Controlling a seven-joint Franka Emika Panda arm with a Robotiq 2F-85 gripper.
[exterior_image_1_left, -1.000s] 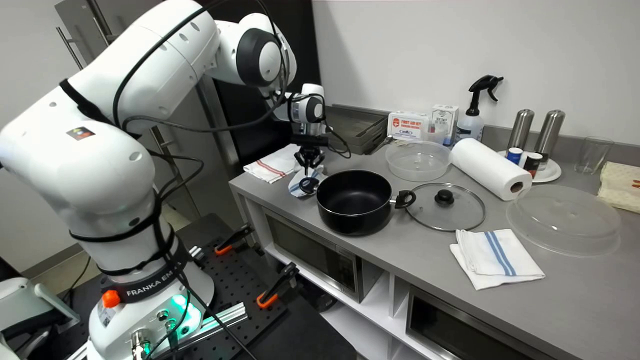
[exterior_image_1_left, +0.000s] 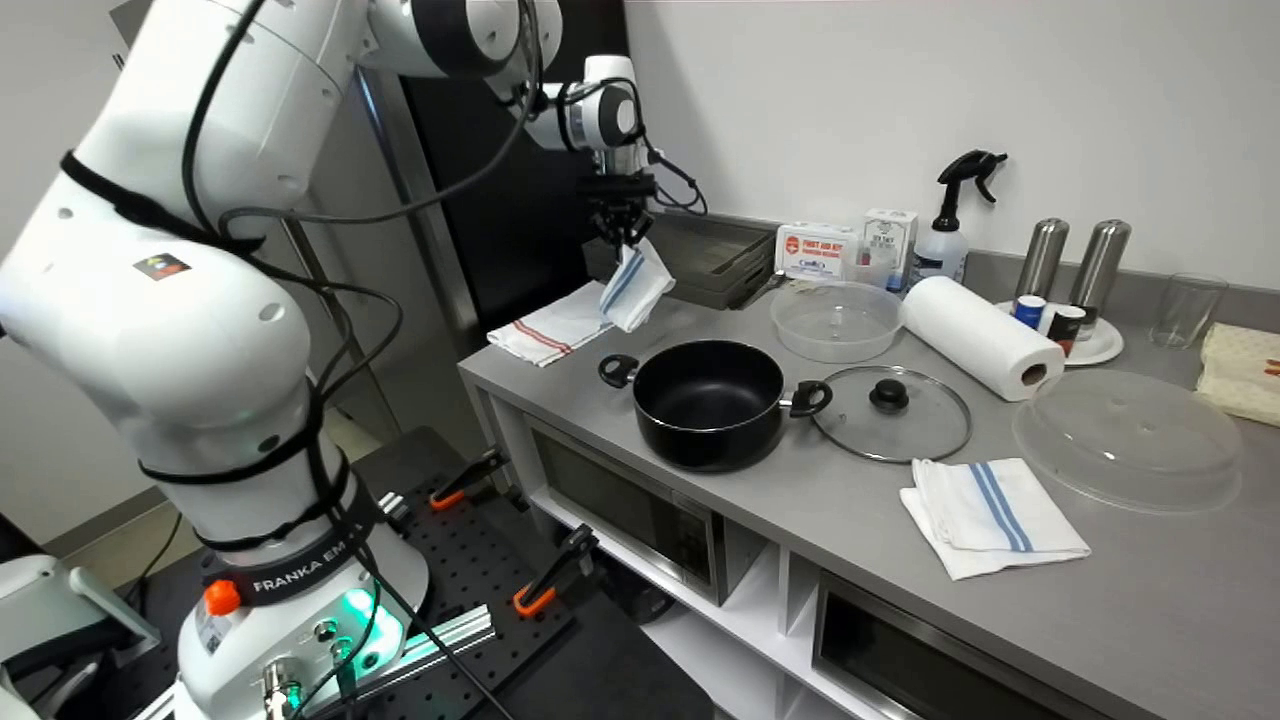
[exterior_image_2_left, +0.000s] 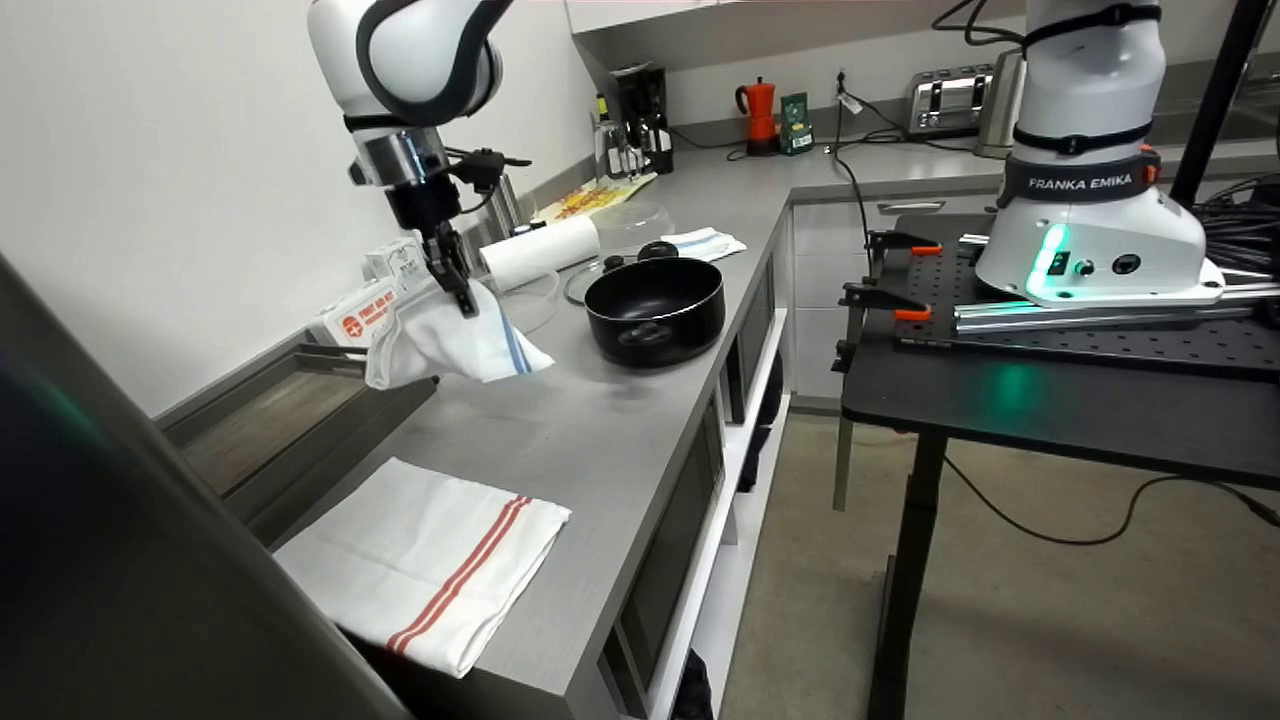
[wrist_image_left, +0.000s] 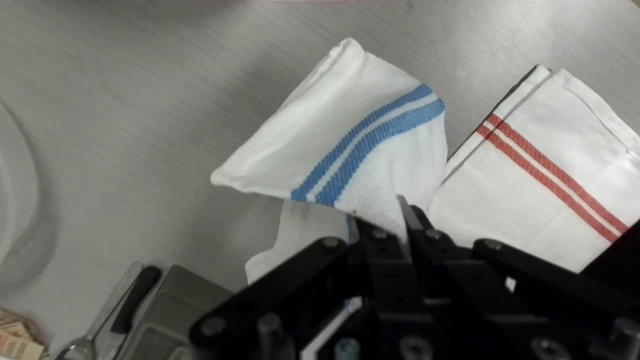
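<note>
A white cloth with blue stripes (exterior_image_1_left: 637, 288) hangs in the air from my gripper (exterior_image_1_left: 623, 240), which is shut on it. In the wrist view the blue-striped cloth (wrist_image_left: 384, 120) droops in folds around the fingertips and hides part of them. Beneath and beside it, a folded white towel with red stripes (exterior_image_2_left: 444, 552) lies flat on the counter near its end. A second folded towel with blue stripes (exterior_image_1_left: 996, 516) rests farther along the counter, in front of the clear plastic cover. Between the two towels stands an uncovered black pot (exterior_image_1_left: 708, 402).
Beside the pot lies its glass lid (exterior_image_1_left: 890, 414). A paper towel roll (exterior_image_1_left: 978, 336), a clear round container (exterior_image_1_left: 836, 320) and a grey tray (exterior_image_2_left: 300, 420) line the wall side. Bare counter (exterior_image_2_left: 516, 438) shows between the pot and the red-striped towel.
My gripper has risen from the counter beside the pot, lifting the blue-striped cloth with it. The cloth now hangs clear of the surface; pot, lid and other towels have not moved.
</note>
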